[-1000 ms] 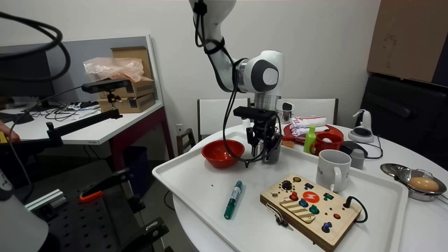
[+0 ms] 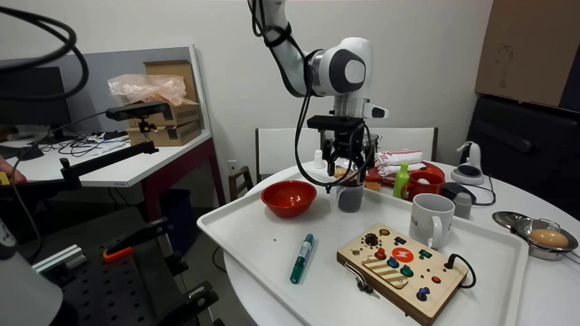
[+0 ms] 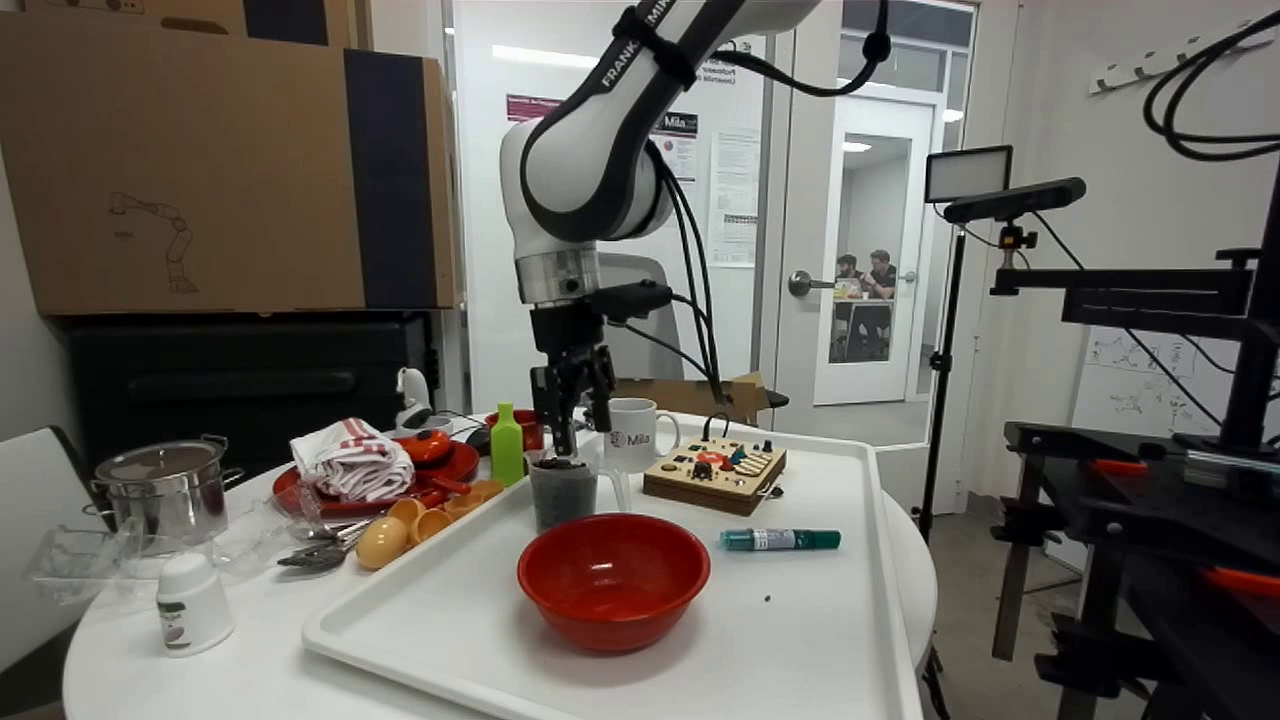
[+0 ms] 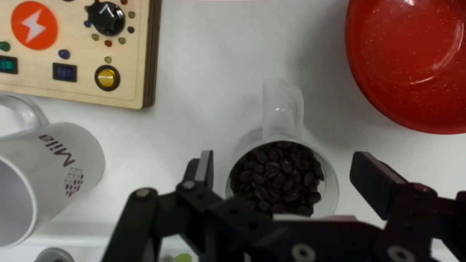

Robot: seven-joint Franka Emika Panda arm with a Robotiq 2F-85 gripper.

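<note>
A clear cup filled with dark coffee beans stands upright on the white tray, its handle pointing up in the wrist view. My gripper is open above it, with the cup's mouth showing between the spread fingers and nothing held. In exterior view 2 the gripper hangs over the cup, near its rim; whether they touch I cannot tell. Close to the cup lies an empty red bowl. A white Mila mug stands farther along the tray.
A wooden switch board and a green marker lie on the tray. Beyond its far edge are a green bottle, a red mug and a folded towel. The tray's front left part is clear.
The arm has risen, lifting my gripper from around the cup to above it. The cup, bowl and other tray items are where they were.
</note>
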